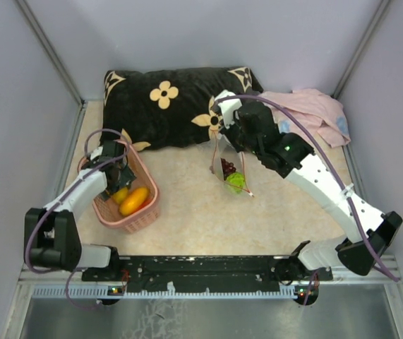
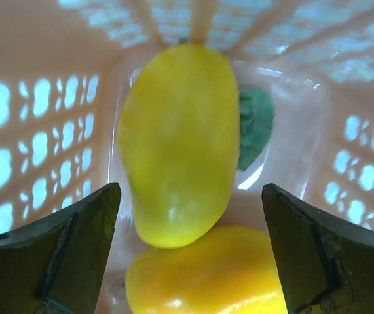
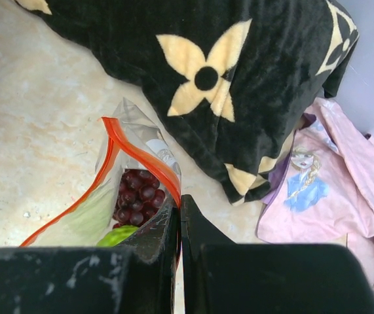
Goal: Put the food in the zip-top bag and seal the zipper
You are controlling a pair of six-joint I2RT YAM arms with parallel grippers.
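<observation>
A clear zip top bag (image 3: 149, 147) with an orange zipper edge hangs open, dark red grapes (image 3: 138, 197) and something bright green (image 1: 236, 181) inside it. My right gripper is shut at the bag's zipper edge, the thin rim pinched at its fingertips. Over the pink basket (image 1: 151, 201), my left gripper points down with its fingers open. A yellow mango-like fruit (image 2: 179, 137) lies ahead of and between those fingers, not gripped. Below it in the left wrist view rests an orange-yellow fruit (image 2: 206, 275). A green leaf-like piece (image 2: 255, 125) shows beside the yellow fruit.
A black cushion (image 1: 180, 106) with cream flowers lies along the back. A pink cloth (image 1: 307, 113) is heaped at the back right. Bare tabletop (image 1: 183, 205) separates the basket from the bag.
</observation>
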